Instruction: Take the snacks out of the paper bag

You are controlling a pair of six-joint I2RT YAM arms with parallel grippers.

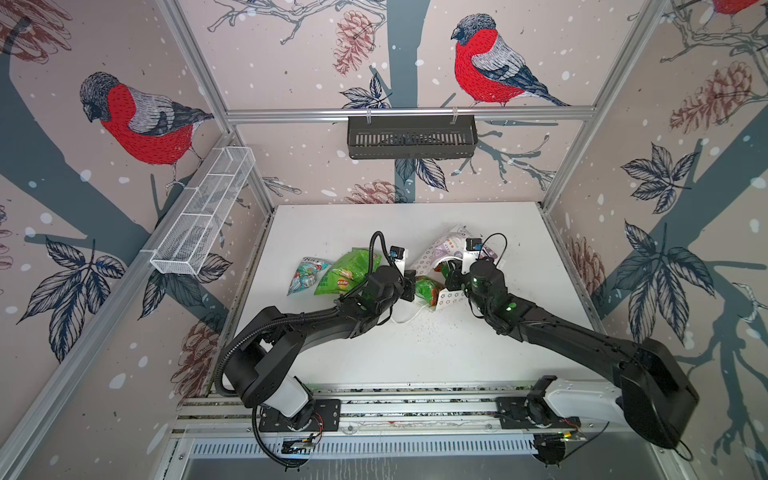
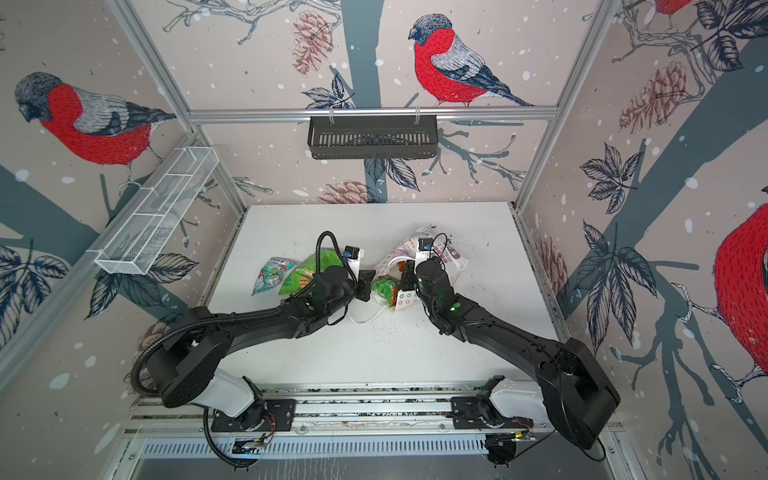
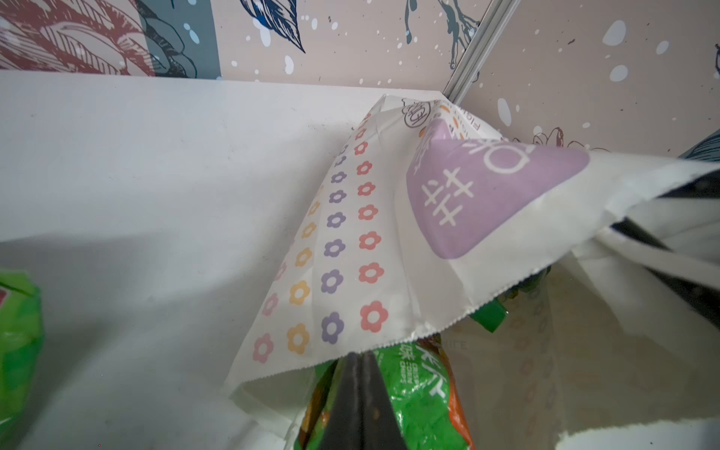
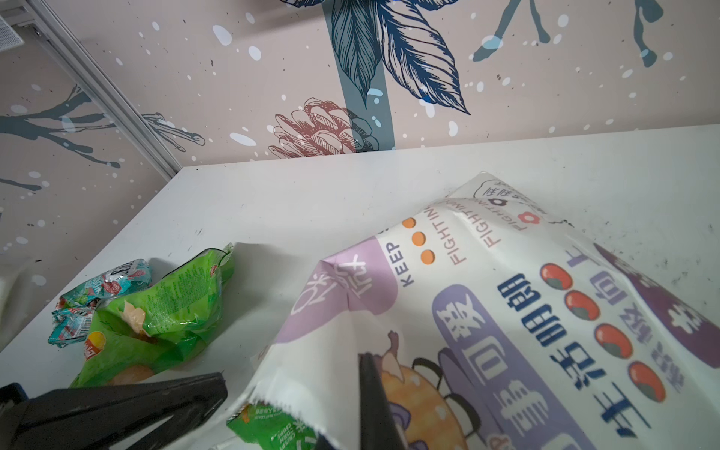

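Observation:
The patterned white paper bag [image 3: 367,217] lies on the table, its mouth facing left. My right gripper is shut on the upper edge of that mouth and holds it raised. A green snack packet [image 3: 412,382] pokes out of the opening. At its near end, my left gripper is shut, with the packet's edge seemingly pinched between its fingers; the pinch itself is hidden. Deeper in the bag more green packaging [image 3: 489,315] shows, partly covered by paper. Left of the bag lie a green packet [image 4: 161,318] and a small blue packet [image 4: 112,285].
A black basket [image 1: 412,137] hangs on the back rail and a white wire rack [image 1: 204,209] on the left wall. The white table [image 1: 336,232] is clear at the back and along the front.

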